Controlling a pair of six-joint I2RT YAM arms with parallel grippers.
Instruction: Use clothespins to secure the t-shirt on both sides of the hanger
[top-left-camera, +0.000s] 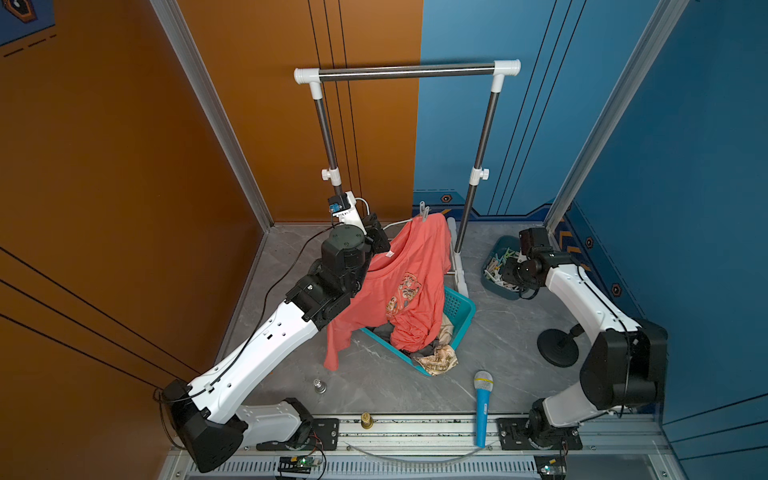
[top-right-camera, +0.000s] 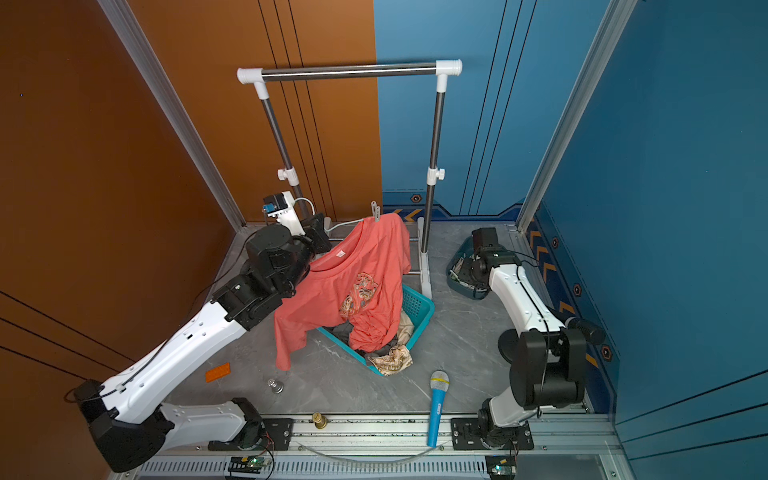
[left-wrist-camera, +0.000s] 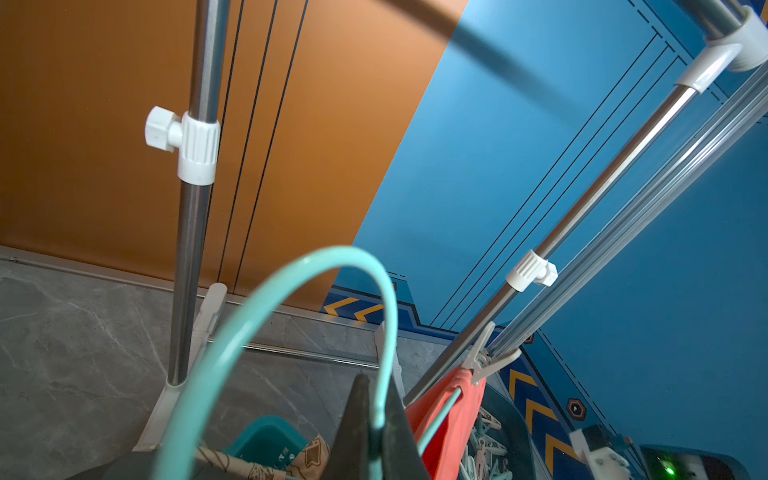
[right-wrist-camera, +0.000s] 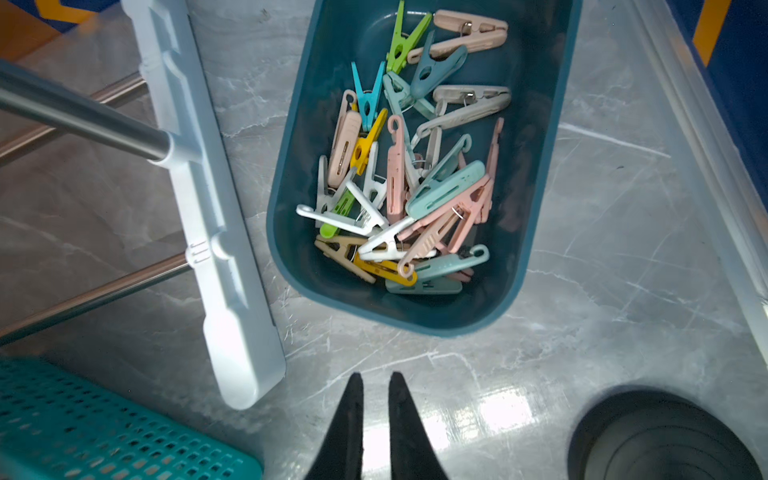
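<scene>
The red t-shirt (top-left-camera: 400, 296) hangs from a hanger (left-wrist-camera: 344, 254) over the teal basket, one clothespin (top-left-camera: 424, 211) clipped near its right shoulder. My left gripper is shut on the hanger's thin mint hook, holding it up beside the rack's left post. My right gripper points down over the dark bin (right-wrist-camera: 520, 240) of mixed-colour clothespins (right-wrist-camera: 400, 192), part open, with nothing between its fingers.
The metal rack (top-left-camera: 408, 70) stands behind the shirt. A round black base (top-left-camera: 557, 348) lies on the right floor, a blue microphone (top-left-camera: 482, 408) at the front. The teal basket (top-right-camera: 420, 308) holds other cloth.
</scene>
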